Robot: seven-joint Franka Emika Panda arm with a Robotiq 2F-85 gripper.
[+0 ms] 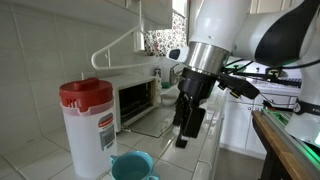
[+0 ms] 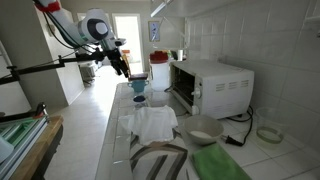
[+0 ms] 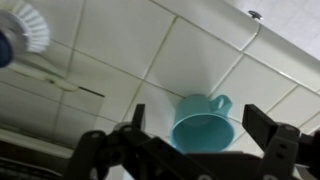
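Note:
A light-blue mug [image 1: 132,166] stands on the white tiled counter at the lower edge of exterior view 1, its bottom cut off there. In the wrist view the mug [image 3: 203,132] shows from above, its handle pointing up and right. My gripper is open, with one finger on either side of the mug in that view. From the side, the gripper [image 1: 182,140] hangs up and to the right of the mug, apart from it. Nothing is between the fingers.
A white container with a red lid [image 1: 88,125] stands close beside the mug, against the tiled wall. Farther along the counter are a white toaster oven [image 2: 213,88], a white cloth [image 2: 150,123], a bowl [image 2: 203,129] and a green cloth [image 2: 217,163].

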